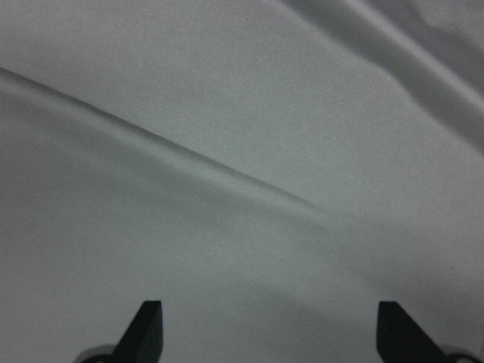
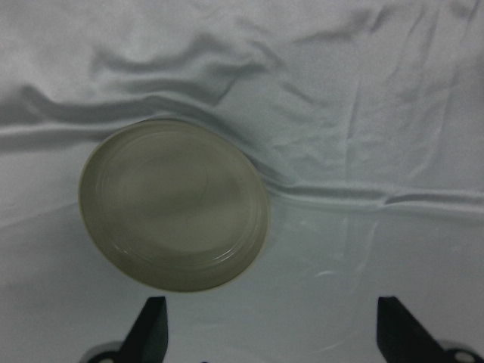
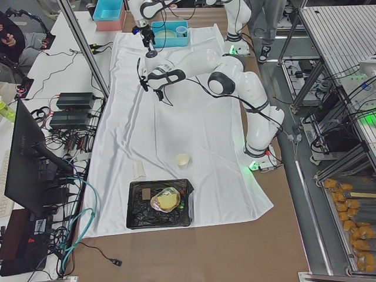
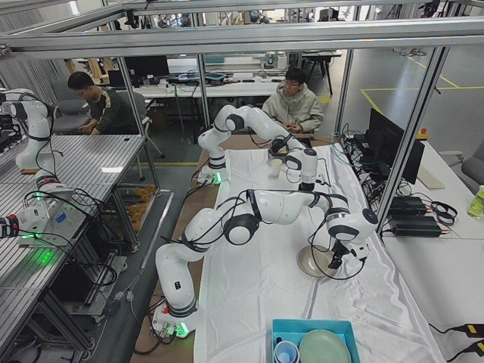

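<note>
A beige plate (image 2: 172, 204) lies on the white cloth, beneath my right gripper, whose fingers stand apart with nothing between them. In the right camera view the same plate (image 4: 307, 260) is partly behind a wrist. My left gripper is open over bare, creased cloth. A blue bin (image 4: 278, 329) holds a green plate (image 4: 324, 349) and a cup (image 4: 286, 352).
A black tray (image 3: 135, 211) with food (image 3: 167, 201) is at the near end in the left camera view, with a cream cup (image 3: 182, 159) and a pale item (image 3: 139, 170) close by. The cloth's middle is mostly clear.
</note>
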